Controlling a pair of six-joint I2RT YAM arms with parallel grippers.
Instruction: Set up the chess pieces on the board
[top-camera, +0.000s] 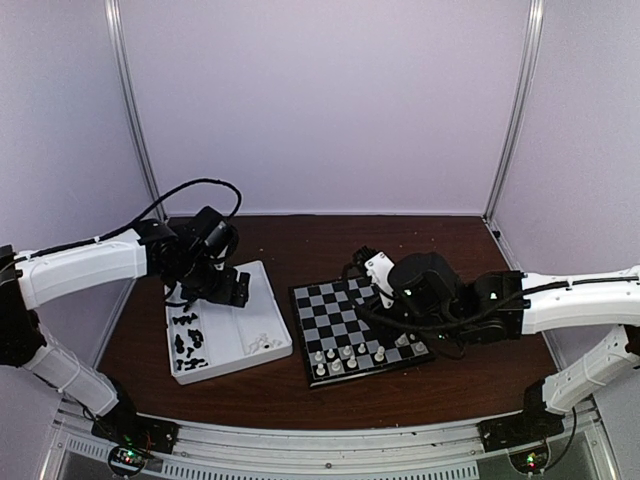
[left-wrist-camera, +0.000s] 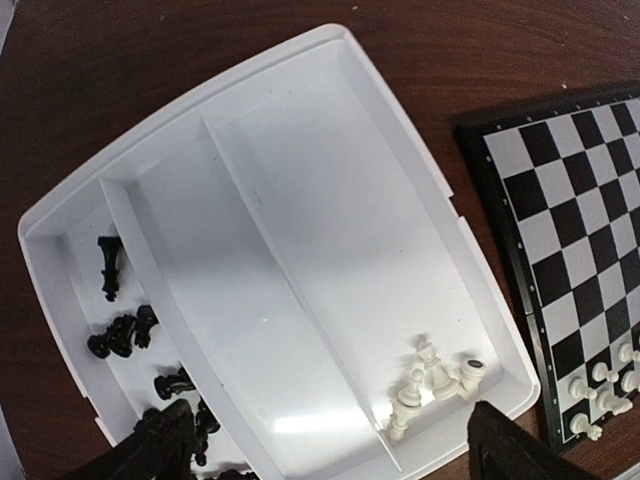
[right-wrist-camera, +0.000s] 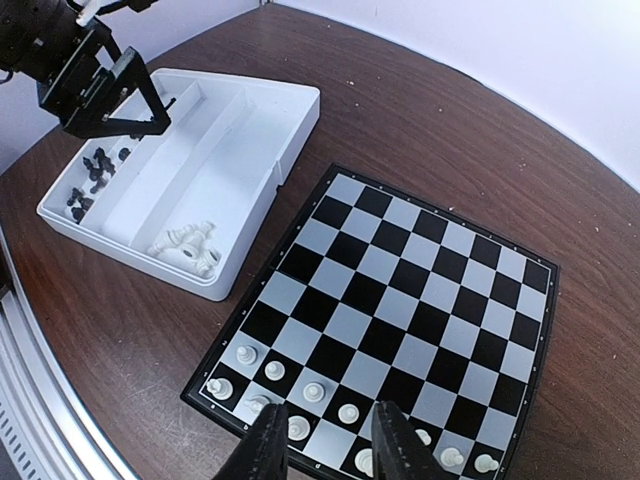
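Observation:
The checkered board (top-camera: 325, 305) has white pieces standing along its near rows, like the white pawn (right-wrist-camera: 313, 391). The white tray (left-wrist-camera: 250, 250) holds black pieces (left-wrist-camera: 120, 335) in its left compartment and a few white pieces (left-wrist-camera: 440, 380) lying in the near right of its wide compartment. My left gripper (top-camera: 235, 290) hangs over the back of the tray, open, with nothing seen between its fingers. My right gripper is over the board's near part, fingers apart, nothing seen held; the arm hides part of the board in the top view.
Bare dark wooden table (top-camera: 280, 245) lies behind tray and board. A narrow strip of table separates the two. Walls stand at the back and sides.

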